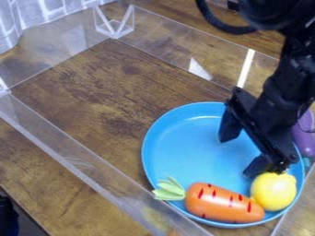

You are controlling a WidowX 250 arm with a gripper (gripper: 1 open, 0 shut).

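Observation:
My black gripper (241,148) is open, low over the right part of a blue plate (180,147), one finger toward the plate's back and the other just above a yellow lemon (274,192). An orange toy carrot (222,203) with green leaves lies at the plate's front, left of the lemon. A purple eggplant (304,138) is partly hidden behind the gripper at the right edge.
Clear plastic walls (72,157) border the wooden surface (87,83). The area left of the plate is bare wood. A white object (18,18) is at the top left corner.

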